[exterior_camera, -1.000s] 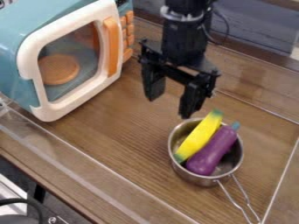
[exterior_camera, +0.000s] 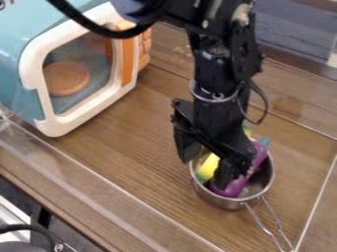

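My black gripper is lowered into a steel pot with a long wire handle on the right side of the table. A yellow banana and a purple eggplant lie in the pot, both partly hidden behind the gripper. The gripper is open, its fingers over and around the vegetables; whether they touch either one is unclear.
A light-blue toy microwave with an orange plate inside and an open-looking white front stands at the upper left. The wooden table is clear left of the pot. The table's front edge runs across the lower left.
The arm has moved down and toward the camera, from above and behind the pot into it, so it now covers much of the banana and eggplant.
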